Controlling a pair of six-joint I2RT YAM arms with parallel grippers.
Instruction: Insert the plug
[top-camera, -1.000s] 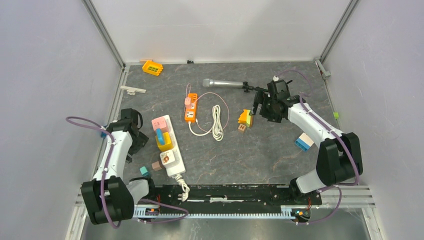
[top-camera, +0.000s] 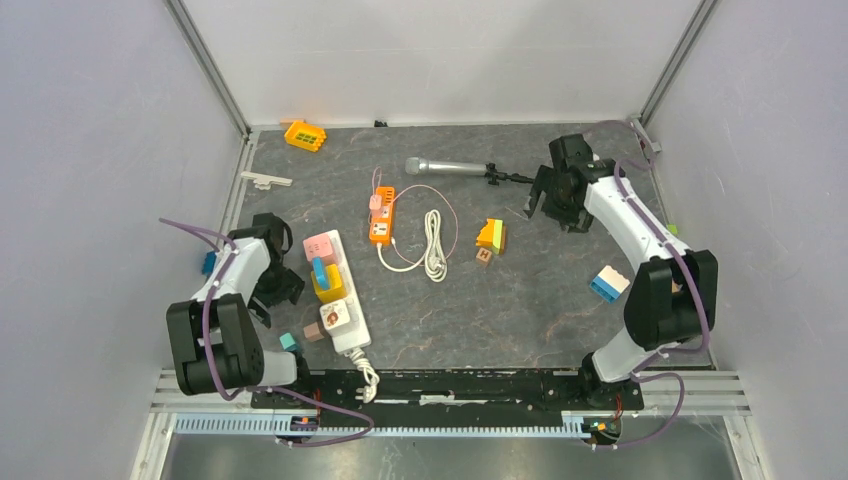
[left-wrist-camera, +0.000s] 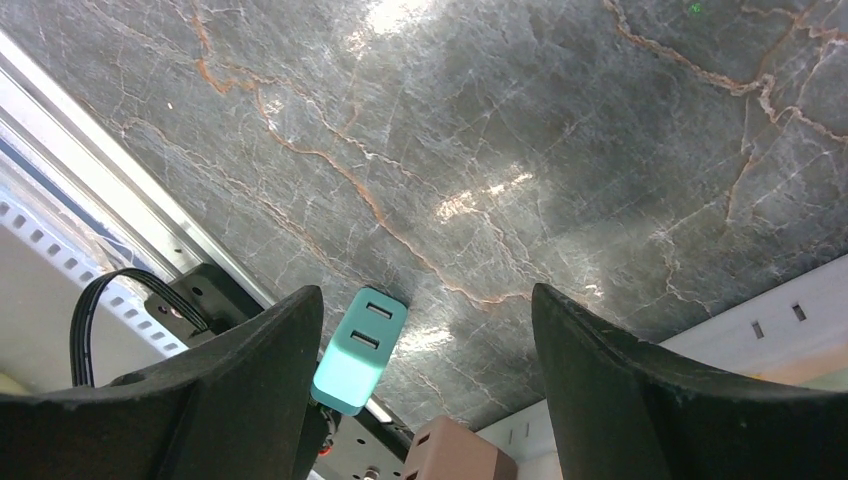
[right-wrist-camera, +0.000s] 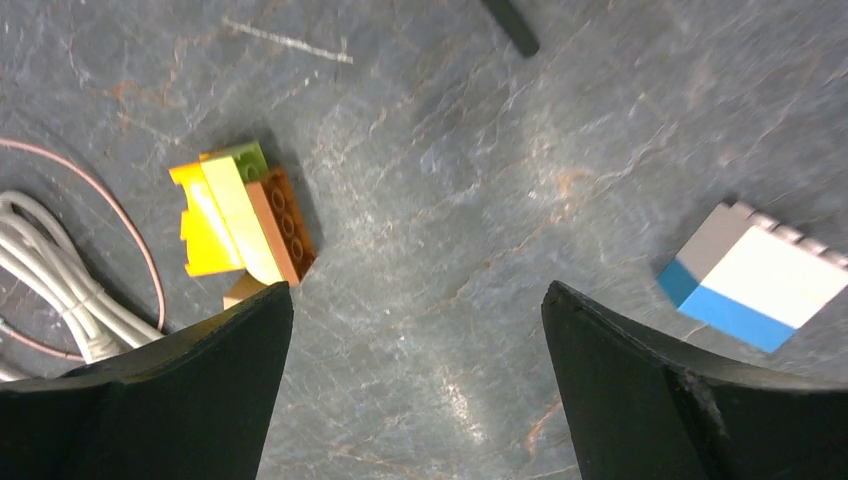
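An orange power strip (top-camera: 383, 232) lies near the middle back of the table, with a pink plug (top-camera: 376, 203) on it. Beside the left arm is a long white power strip (top-camera: 356, 318), bearing a pink block-like piece (top-camera: 320, 248), a yellow piece with a blue part (top-camera: 330, 284) and a white cube (top-camera: 338, 318). My left gripper (top-camera: 279, 306) is left of that strip, its fingers (left-wrist-camera: 265, 375) apart over bare table. At the right back, my right gripper (top-camera: 551, 222) stands open, nothing between its fingers.
A teal block (left-wrist-camera: 362, 350) and brown block (left-wrist-camera: 455, 450) lie near the left gripper. Coiled white cable (top-camera: 434, 250), yellow-green blocks (right-wrist-camera: 235, 215) and a blue-white block (right-wrist-camera: 755, 275) are around the table. A microphone (top-camera: 448, 167) lies at the back. Front right-centre is clear.
My right gripper has moved to the right, away from the yellow-green blocks. The left gripper has shifted slightly right and towards the front. Objects on the table look unmoved.
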